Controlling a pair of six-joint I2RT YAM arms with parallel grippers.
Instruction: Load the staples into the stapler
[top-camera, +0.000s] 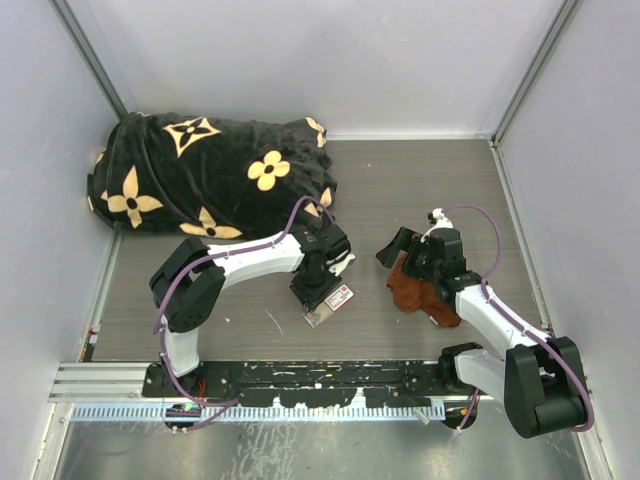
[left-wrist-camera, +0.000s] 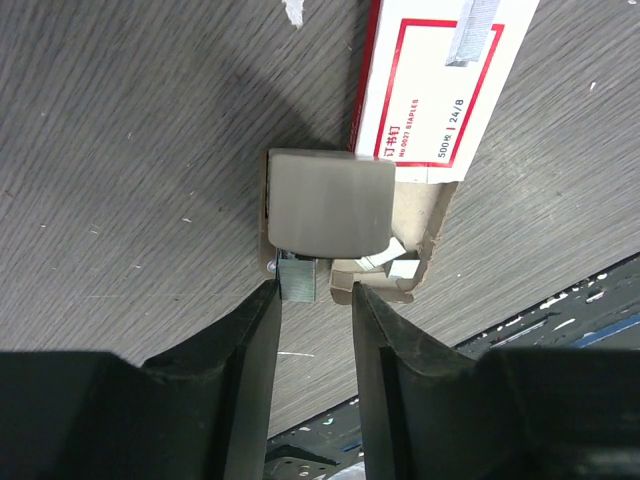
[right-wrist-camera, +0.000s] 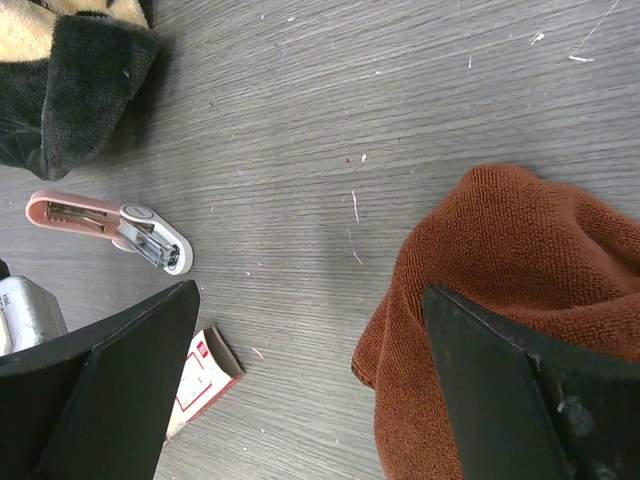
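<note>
The white-and-red staples box (left-wrist-camera: 440, 90) lies with its cardboard tray (left-wrist-camera: 432, 225) slid partly out, and a few loose staple pieces (left-wrist-camera: 403, 269) show inside. Near the tray's end my left gripper points down with its fingertips apart. A short silver staple strip (left-wrist-camera: 297, 280) shows beside its left fingertip; whether they touch I cannot tell. A smooth grey block (left-wrist-camera: 330, 205) hides much of the tray. In the right wrist view, the pink-and-white stapler (right-wrist-camera: 110, 222) lies opened on the table, its metal channel exposed. My right gripper is wide open, empty, beside a brown cloth.
The brown cloth (top-camera: 415, 292) lies crumpled under the right arm. A dark plush blanket with yellow flowers (top-camera: 210, 180) fills the back left. Bare table (top-camera: 400, 180) stretches across the back right and between the arms. Small scraps lie scattered.
</note>
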